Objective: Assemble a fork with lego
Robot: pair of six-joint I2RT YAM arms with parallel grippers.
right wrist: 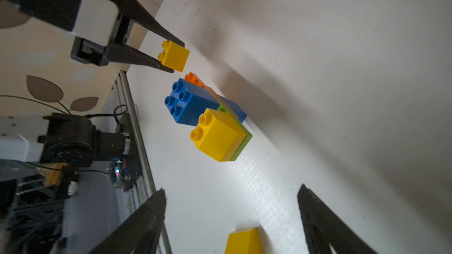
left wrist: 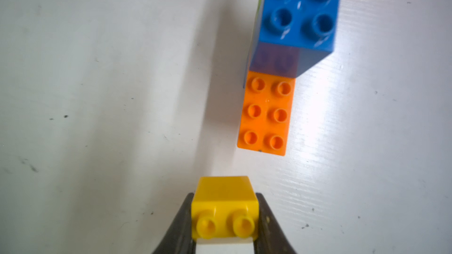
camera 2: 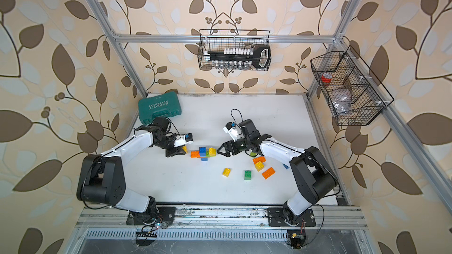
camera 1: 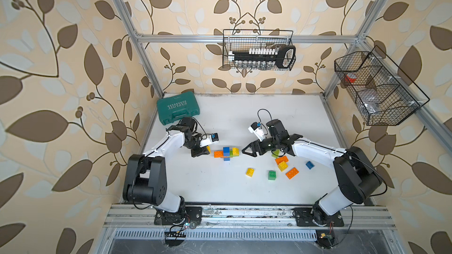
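A yellow brick (left wrist: 225, 207) is pinched between the fingers of my left gripper, its studs turned up. In front of it lies the part-built assembly: an orange brick (left wrist: 266, 113) at the near end, a blue brick (left wrist: 301, 14) raised in the middle, and a yellow brick (right wrist: 220, 135) on a green piece (right wrist: 240, 144) at the far end. Another blue brick (camera 1: 227, 159) shows low under the middle. To the right of the assembly, my right gripper stands open, nothing between its fingers.
Loose on the table are a yellow brick (camera 1: 250, 172), a green brick (camera 1: 272, 175), an orange brick (camera 1: 292, 173), a blue brick (camera 1: 309, 165) and a few pieces under the right arm. A green case (camera 1: 178, 107) lies at the back left. Behind the assembly the table is clear.
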